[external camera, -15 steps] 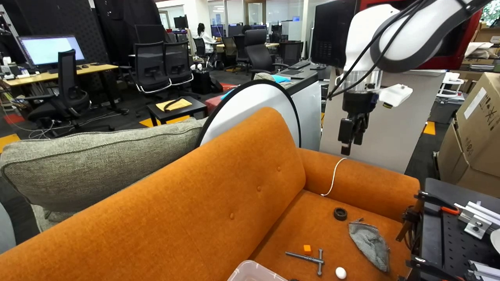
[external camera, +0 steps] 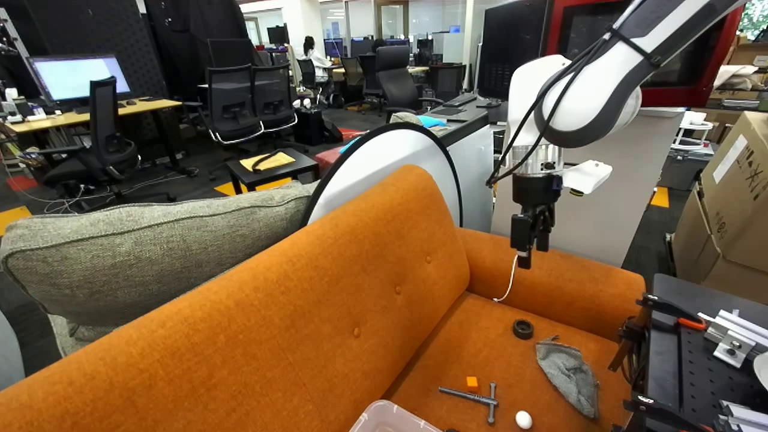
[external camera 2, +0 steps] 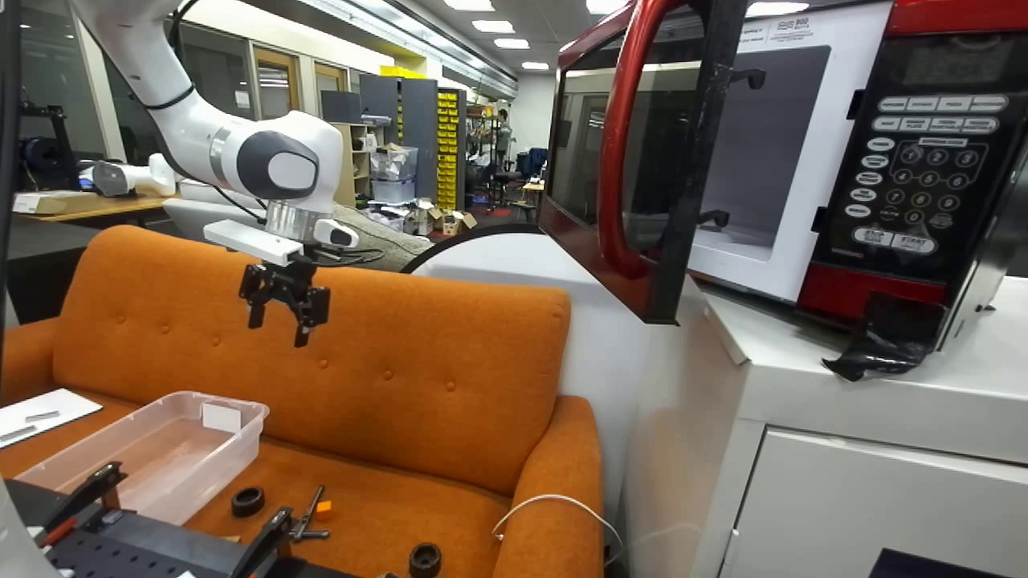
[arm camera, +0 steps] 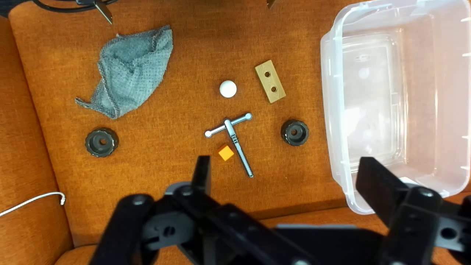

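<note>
My gripper [external camera 2: 279, 326] hangs open in the air over the orange sofa, nothing between its fingers. Below it in the wrist view, several small objects lie spread on the seat: a grey cloth [arm camera: 132, 73], a white ball [arm camera: 228, 88], a tan block with two holes [arm camera: 270, 81], a metal T-handle screw [arm camera: 236, 140] and an orange cube [arm camera: 225, 152] close beside the screw. One black knob [arm camera: 102, 142] is at the left and another black knob [arm camera: 294, 132] near the clear plastic bin [arm camera: 334, 110]. One finger overlaps the bin's lower corner in that view.
A white cord [external camera 2: 559, 498] runs over the sofa's armrest. The red microwave [external camera 2: 617, 144] has its door swung open. A black perforated table [external camera: 702, 374] with clamps borders the seat's front. Bare seat surrounds the small objects.
In exterior view 1 my gripper has come lower and slightly left, the arm with it. The objects on the sofa have not moved.
</note>
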